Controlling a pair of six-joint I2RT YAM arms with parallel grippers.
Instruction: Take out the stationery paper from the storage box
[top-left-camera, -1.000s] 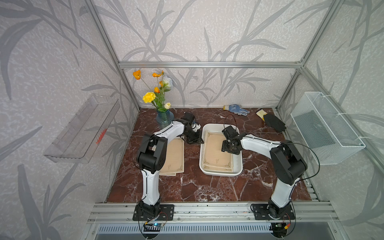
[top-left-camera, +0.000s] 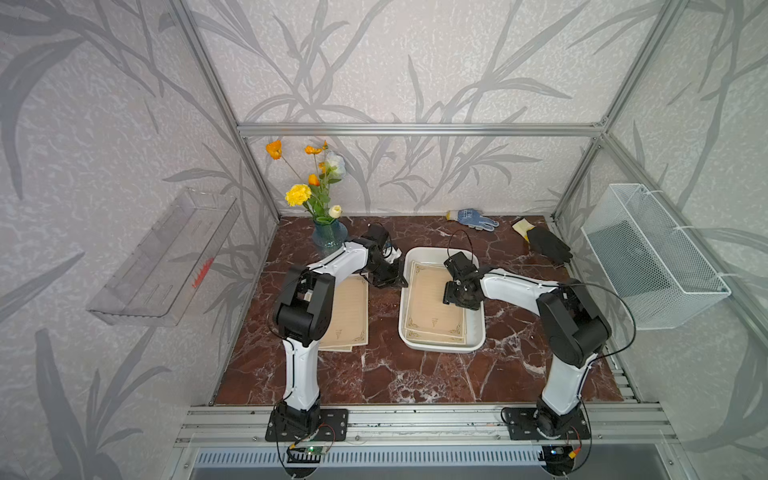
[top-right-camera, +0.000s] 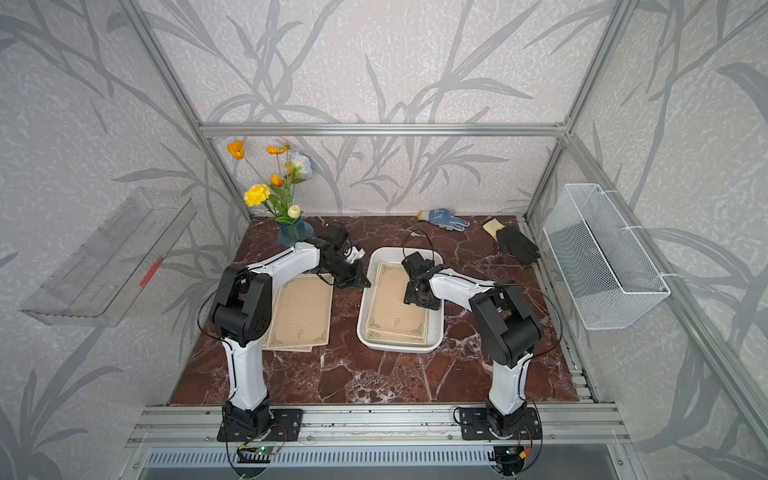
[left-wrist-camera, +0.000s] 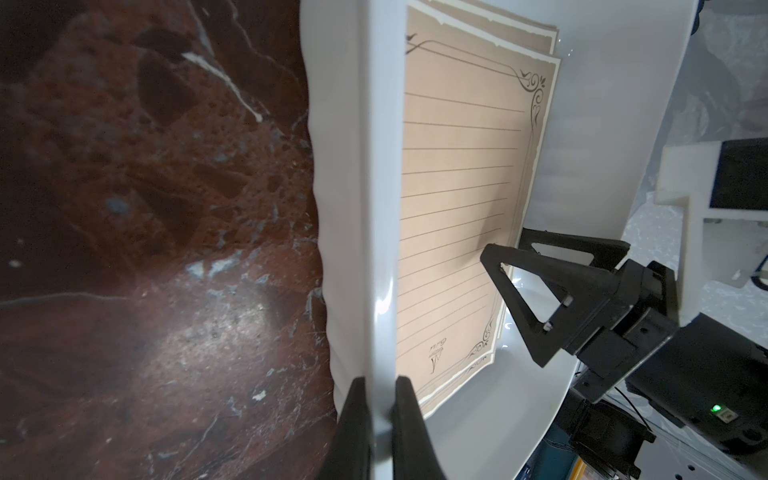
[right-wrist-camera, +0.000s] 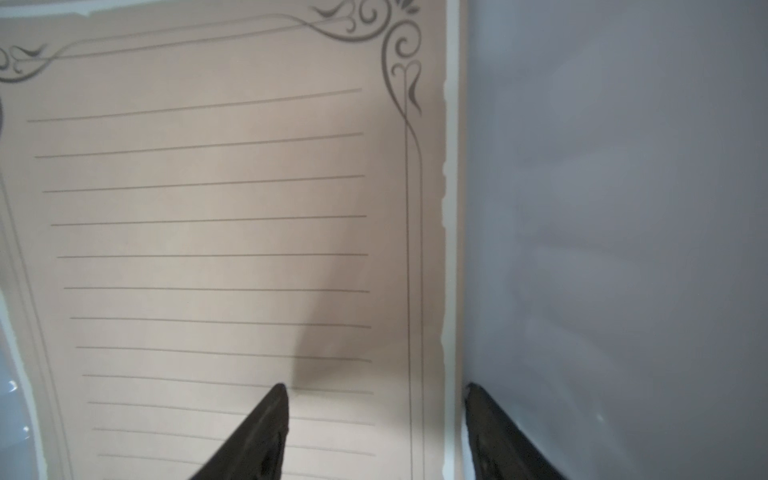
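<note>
The white storage box (top-left-camera: 474, 330) stands mid-table with several sheets of tan lined stationery paper (top-left-camera: 432, 308) lying in it. In the left wrist view, my left gripper is shut on the near rim (left-wrist-camera: 382, 264) of the box. Over the right edge of the top sheet (right-wrist-camera: 232, 240) my right gripper stands part open, one finger above the paper and the other past its edge. Nothing shows held between those fingers. Further stationery sheets (top-left-camera: 345, 320) lie on the table to the left, partly hidden under my left arm.
A vase of flowers (top-left-camera: 329, 234) stands at the back left. Gloves (top-left-camera: 473, 218) lie along the back edge. A clear tray (top-left-camera: 164, 260) and a white wire basket (top-left-camera: 652, 256) hang at the sides. The front of the table is clear.
Both arms look almost still. The right arm's elbow has shifted very slightly to the left. The box and its sheets stay in place.
</note>
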